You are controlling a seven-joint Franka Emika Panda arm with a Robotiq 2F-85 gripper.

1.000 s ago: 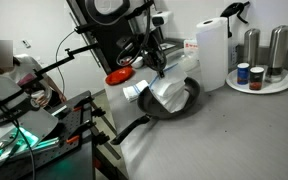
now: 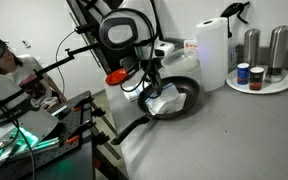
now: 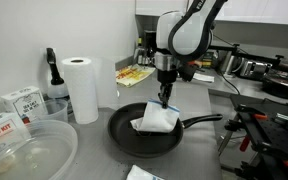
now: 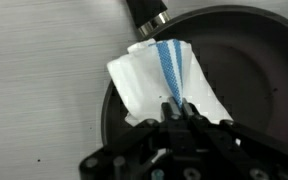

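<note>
A white cloth with blue stripes (image 4: 171, 72) lies bunched in the black frying pan (image 4: 246, 30), one part of it reaching over the rim by the handle. My gripper is shut on the cloth, pinching it over the pan. In the second exterior view the cloth (image 3: 158, 118) hangs from the fingertips down into the pan (image 3: 124, 126). From the first exterior view, the cloth (image 2: 166, 101) covers part of the pan's inside, and the pan's handle (image 2: 130, 130) points toward the near left.
A paper towel roll (image 2: 213, 55) stands behind the pan, and a tray (image 2: 260, 83) with shakers is at the back right. Clear plastic containers (image 3: 34, 150) sit beside the pan. Another folded cloth (image 3: 144, 172) lies on the table. The near right side is free.
The gripper has come down with the cloth. The cloth, lifted higher and more upright before, now lies lower and more slumped in the pan.
</note>
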